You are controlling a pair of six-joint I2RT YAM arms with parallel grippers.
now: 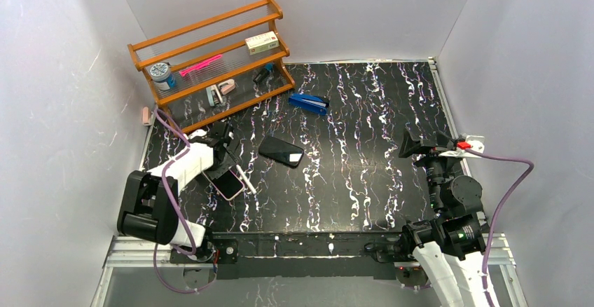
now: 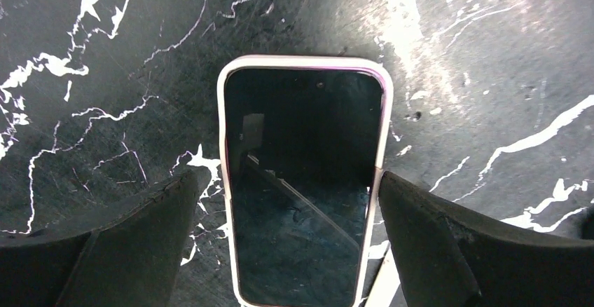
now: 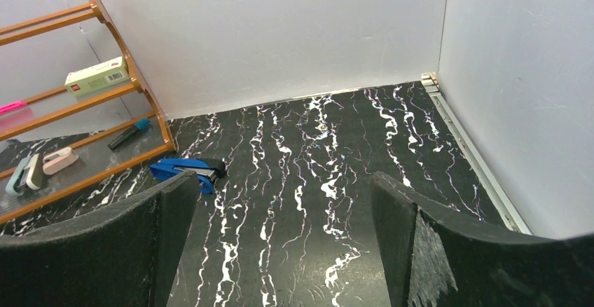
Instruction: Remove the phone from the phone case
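Note:
A phone with a dark screen lies face up on the black marbled table, a pale pink rim round its edge; whether that rim is the phone's own or a case's, I cannot tell. Low over it, my left gripper is open, one finger on each side. The right-hand finger looks close against the rim, while bare table shows between the left-hand finger and the phone. From above, the arm hides the phone's far end. At the far right, my right gripper hangs open and empty.
A white stick lies close beside the phone. Further right is a black phone-shaped object with a white patch. A blue stapler and a wooden rack stand behind. The table's right half is clear.

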